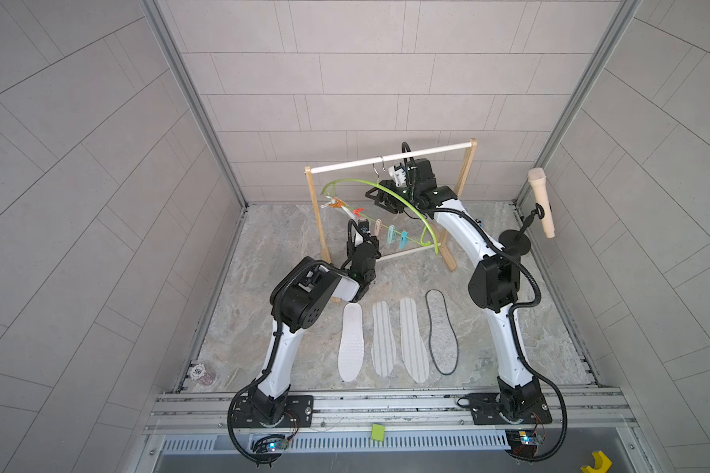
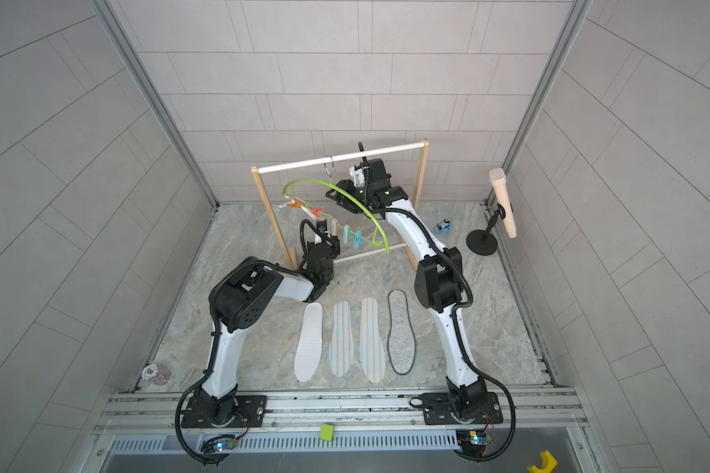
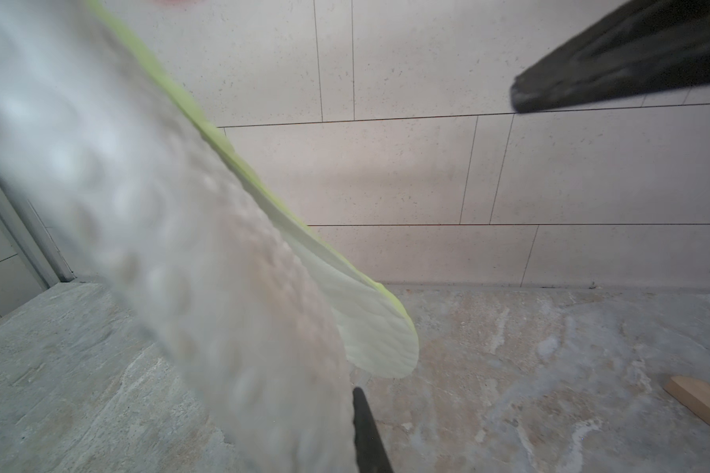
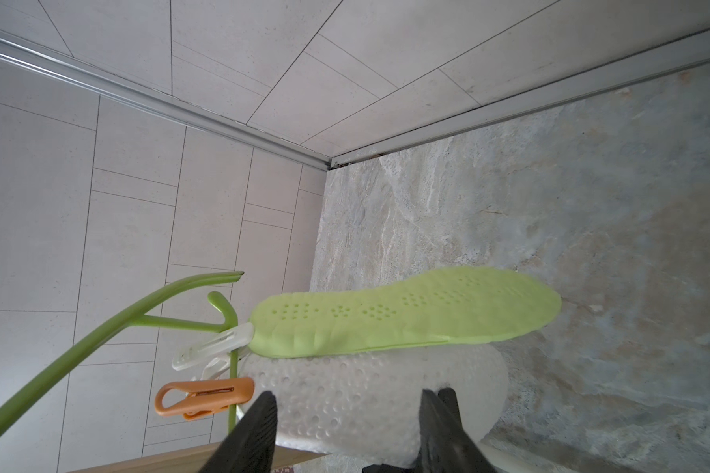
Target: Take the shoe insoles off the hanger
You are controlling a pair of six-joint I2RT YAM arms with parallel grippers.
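Observation:
A green hanger [image 2: 355, 201] hangs tilted from the wooden rack. In the right wrist view, a green insole [image 4: 402, 311] hangs by a white clip [image 4: 209, 345], and a white dimpled insole [image 4: 323, 398] lies beneath it, by an orange clip [image 4: 205, 396]. My left gripper [image 1: 363, 232] is shut on the white insole, which fills much of the left wrist view. My right gripper is part open beside the hanger, fingers facing the white insole. Four removed insoles, including a grey dark-edged one [image 1: 442, 331], lie on the table in front.
The wooden rack [image 1: 315, 213] surrounds the hanger. A black stand [image 2: 481, 243] with a pale wooden piece [image 2: 503, 201] is at the right. Small colored clips [image 2: 357, 239] dangle along the hanger. The left of the table is mostly clear.

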